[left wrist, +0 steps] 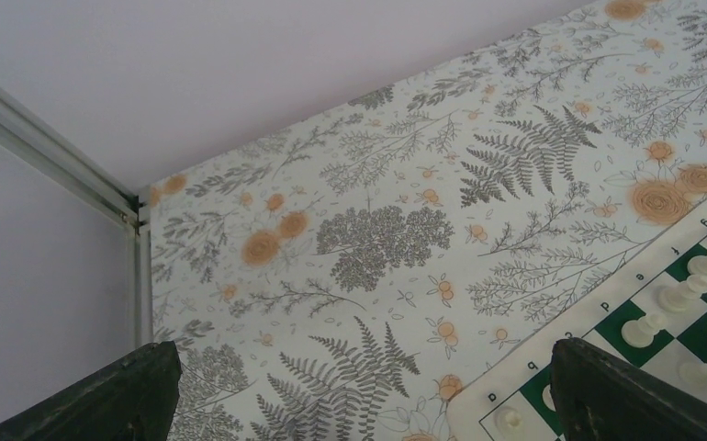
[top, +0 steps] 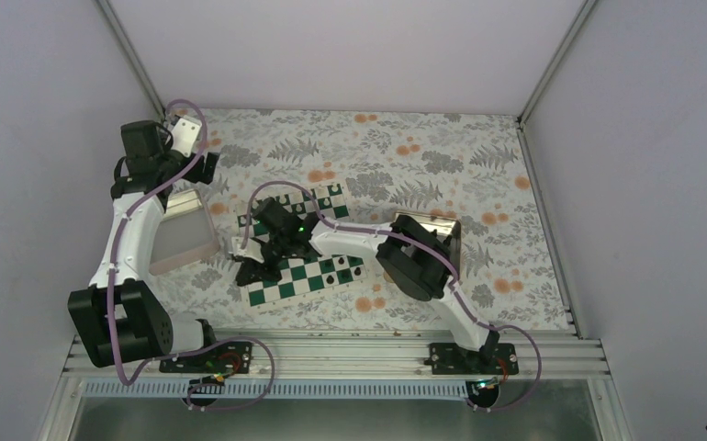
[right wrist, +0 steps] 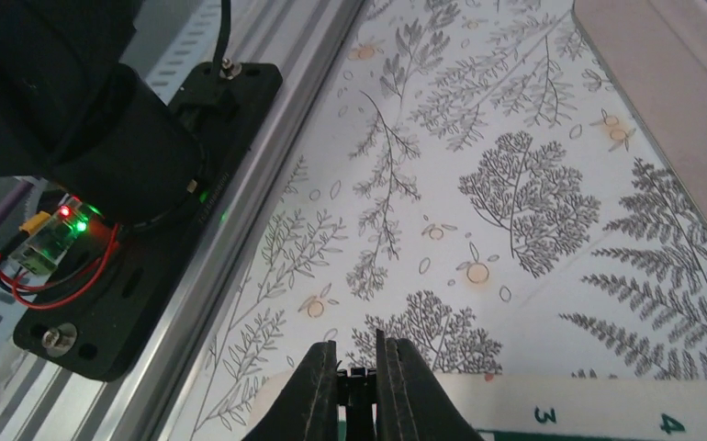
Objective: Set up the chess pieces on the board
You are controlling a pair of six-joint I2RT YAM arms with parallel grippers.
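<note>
The green and white chessboard (top: pixel 286 290) lies left of the table's middle. White pieces (left wrist: pixel 645 328) stand along its far side, and a few dark pieces (top: pixel 330 279) are near its front edge. Over the board's near left corner is my right gripper, shut on a dark chess piece (right wrist: pixel 359 381), whose small top shows between the fingers. The piece's lower part and the square below it are hidden. Beyond the board's far left corner, my left gripper is wide open and empty.
At right, partly covered by my right arm, a tray (top: pixel 458 253) holds dark pieces. A second, pale tray (top: pixel 210 246) sits left of the board and looks empty. The far and right parts of the patterned table (top: pixel 497 184) are otherwise clear.
</note>
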